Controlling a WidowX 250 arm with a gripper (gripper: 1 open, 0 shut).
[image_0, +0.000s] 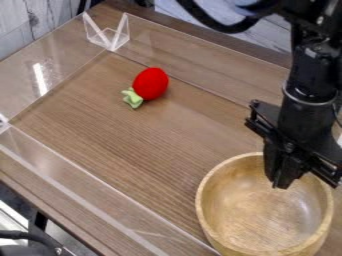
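Note:
My black gripper (283, 165) hangs at the right over the back part of a tan wooden bowl (214, 205), its fingertips close together and pointing down, with nothing visible between them. The bowl fills the lower right and looks empty, though part of its back rim is hidden by the gripper. A red rounded object (150, 82) with a small green part (132, 99) lies on the table at the upper left, apart from the gripper.
A clear plastic holder (107, 28) stands at the top left. A transparent strip runs along the table's left side. The middle of the wooden table (120, 150) is clear.

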